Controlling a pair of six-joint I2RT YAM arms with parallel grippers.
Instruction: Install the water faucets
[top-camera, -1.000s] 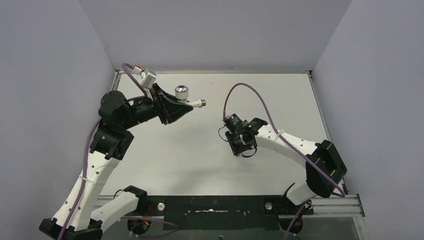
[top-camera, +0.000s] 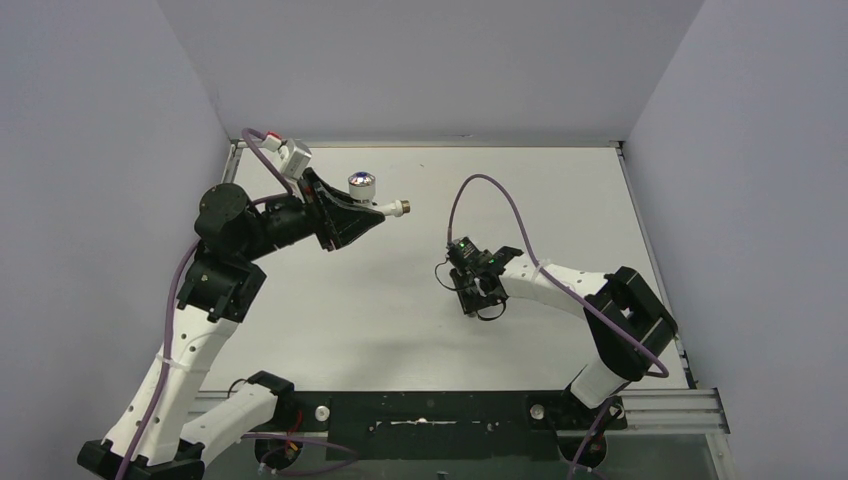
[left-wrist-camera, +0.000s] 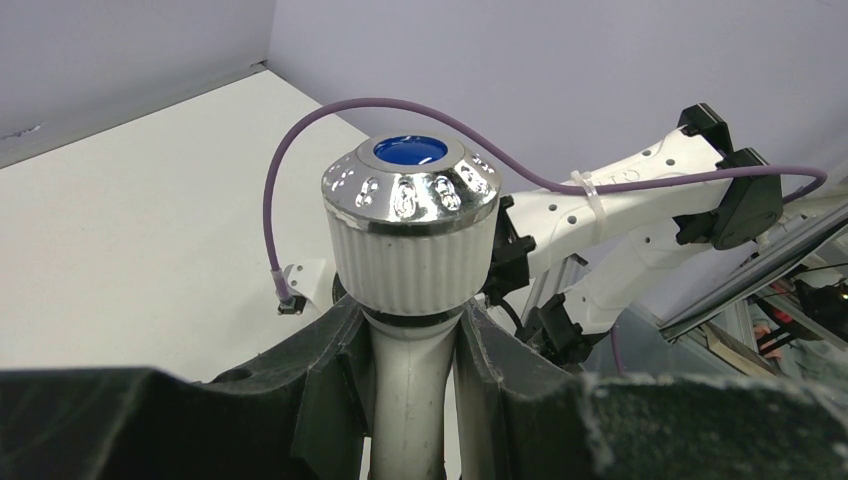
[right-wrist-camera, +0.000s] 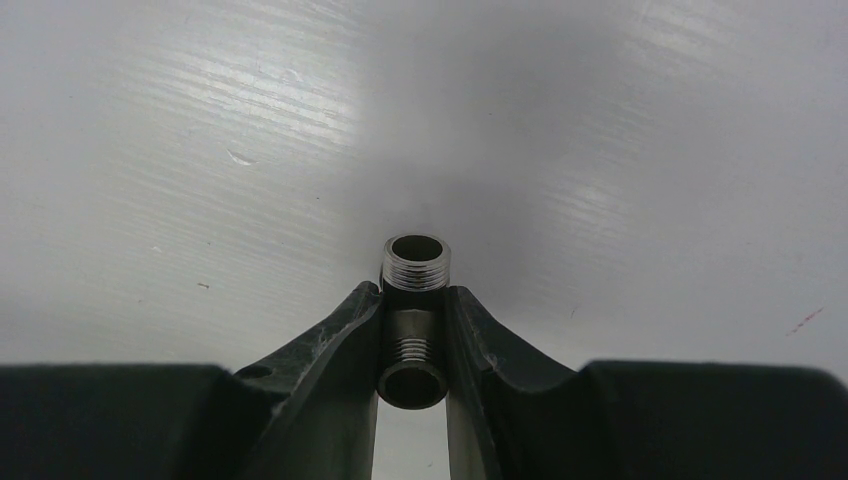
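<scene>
A white faucet (left-wrist-camera: 415, 265) with a chrome cap and blue centre is held upright, with my left gripper shut on its neck below the knob. From above, the faucet (top-camera: 362, 186) stands over the table's left-centre, its brass-coloured threaded end (top-camera: 404, 207) pointing right. My right gripper is shut on a small metal pipe fitting (right-wrist-camera: 414, 262) with threads showing. In the top view the right gripper (top-camera: 470, 310) points downward right of the table's middle; its fitting is mostly hidden there. Faucet and fitting are well apart.
The white table (top-camera: 400, 330) is otherwise bare, with free room between the arms and along the back. Purple cables (top-camera: 515, 215) loop above both arms. Grey walls enclose the left, right and back.
The right arm has shifted slightly left, its elbow drawing in and the gripper moving a little toward the front. My left arm has barely moved and still holds the faucet.
</scene>
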